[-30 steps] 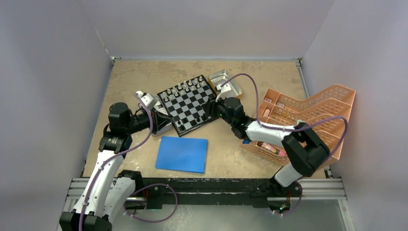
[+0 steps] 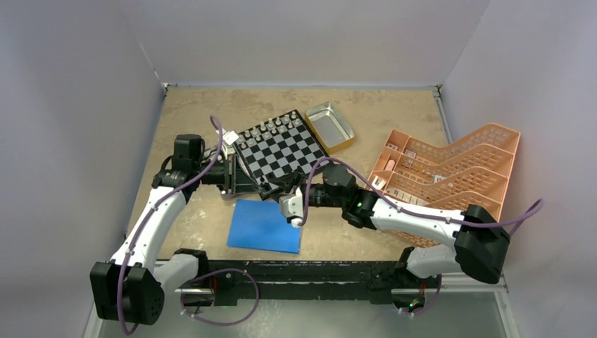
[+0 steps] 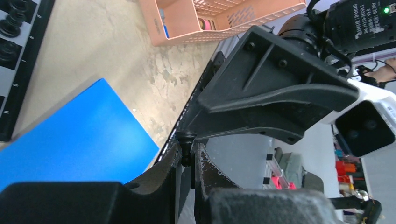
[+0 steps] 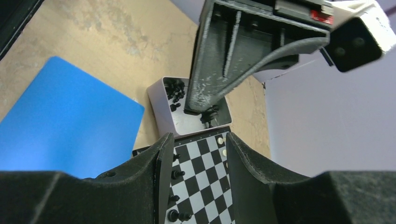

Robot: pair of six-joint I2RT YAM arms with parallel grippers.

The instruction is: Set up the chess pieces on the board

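Over the near edge of the chessboard (image 2: 281,146), which has white pieces on its far rows and some black ones near, both grippers meet. My left gripper is shut on a black chess piece (image 3: 186,139), held on its side, base toward my right gripper. My right gripper is open, its fingers apart with nothing between them, close by the left one; in the left wrist view its dark body is just behind the held piece. In the right wrist view, black pieces stand on the board's edge and lie in a metal tin (image 4: 166,112).
A blue mat (image 2: 262,227) lies in front of the board. An empty silver tray (image 2: 331,123) sits at the back right. An orange multi-compartment basket (image 2: 443,176) fills the right side. Bare table shows at the back left.
My right arm has swung down and left from the board's right side toward my left gripper. The left arm has moved slightly right, so the two grippers now meet.
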